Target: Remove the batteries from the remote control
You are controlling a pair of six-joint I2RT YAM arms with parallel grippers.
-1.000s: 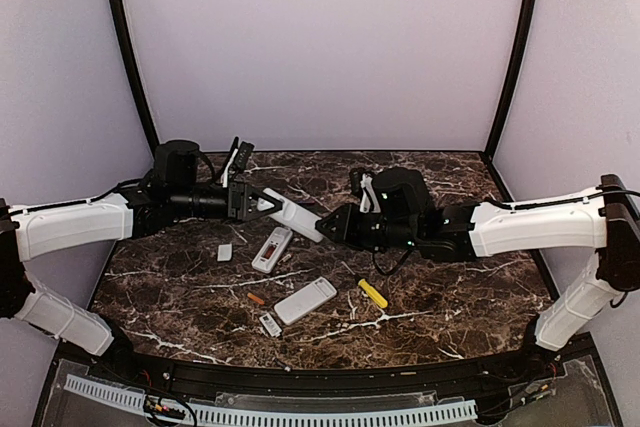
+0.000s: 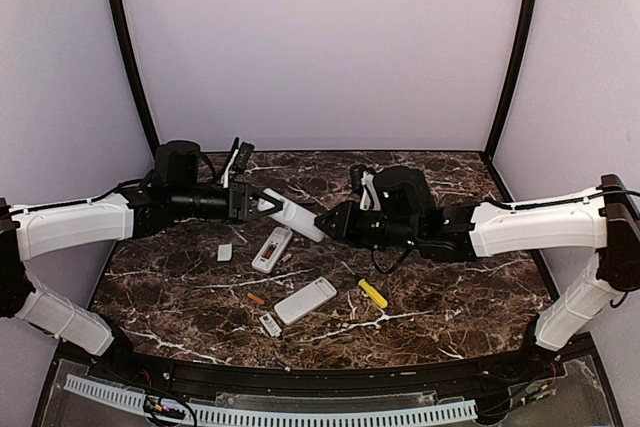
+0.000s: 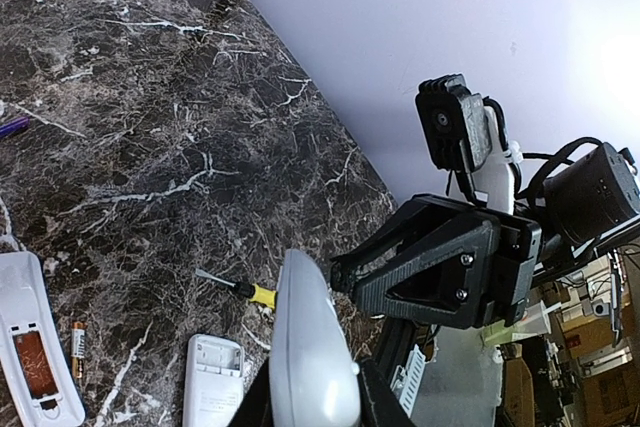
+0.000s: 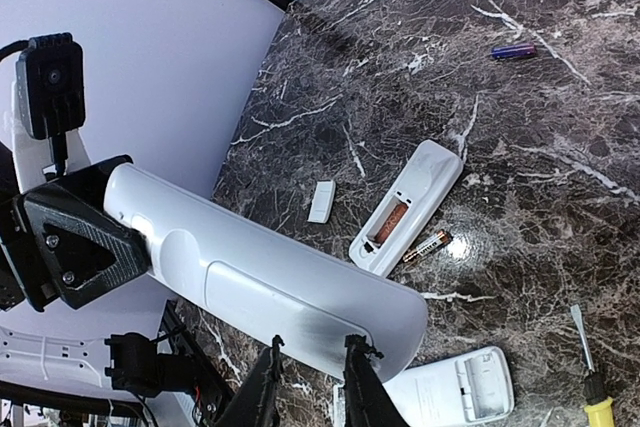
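Observation:
A white remote is held in the air between both grippers. My left gripper is shut on its upper left end, and my right gripper is shut on its other end. On the table lies another white remote with its compartment uncovered; a battery lies beside it. A purple battery lies farther off. A third white case lies nearer the front.
A small white cover lies at left. A yellow screwdriver lies right of the front case, and a small white item and orange piece lie near the front. The back right of the table looks clear.

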